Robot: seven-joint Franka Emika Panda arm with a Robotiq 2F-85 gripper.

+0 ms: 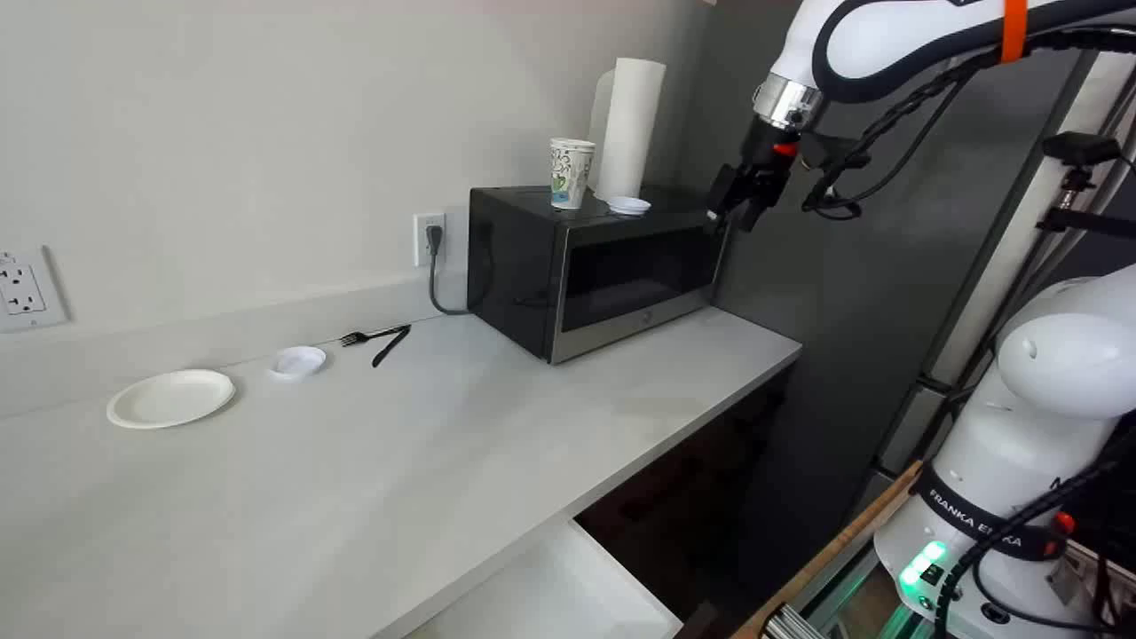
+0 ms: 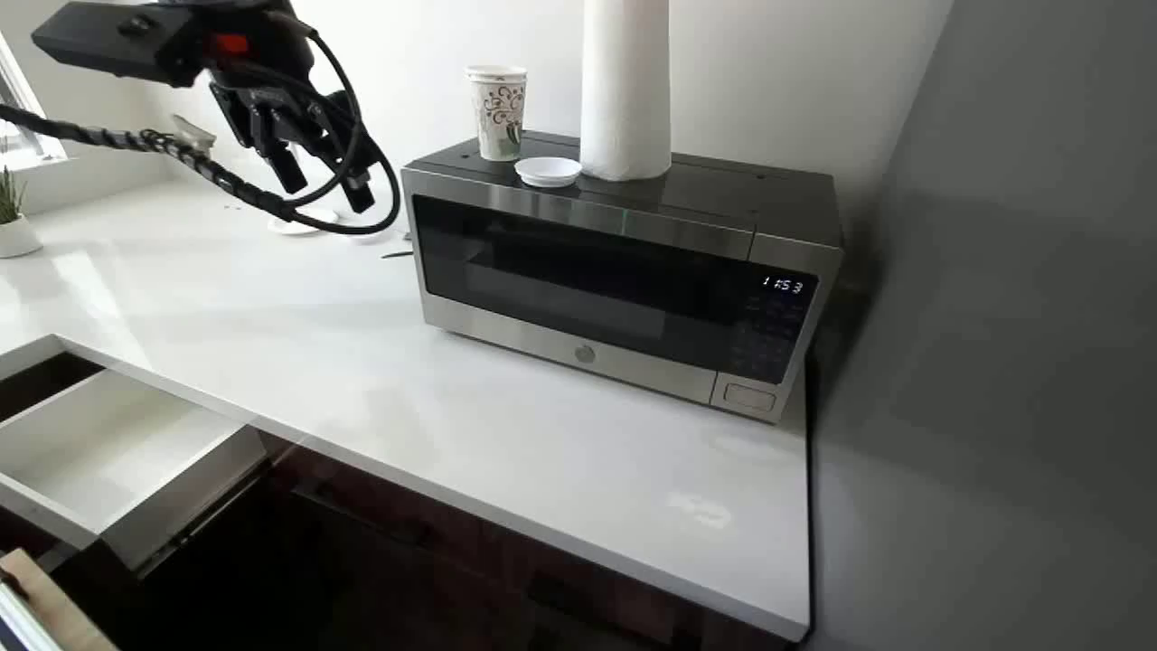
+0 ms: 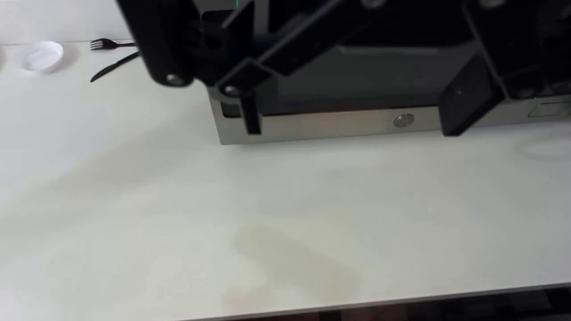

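My gripper is open, its two black fingers wide apart with nothing between them. In the second exterior view the gripper hangs in the air to the left of the microwave. From the first exterior view the gripper appears in front of the microwave's upper right part. On top of the microwave stand a patterned paper cup, a small white lid and a paper towel roll. A white plate, a small white lid, a black fork and a black knife lie on the counter.
The white counter is bare in front of the microwave. An open white drawer juts out below its edge. To the right rises a dark grey panel. A potted plant stands at the far left.
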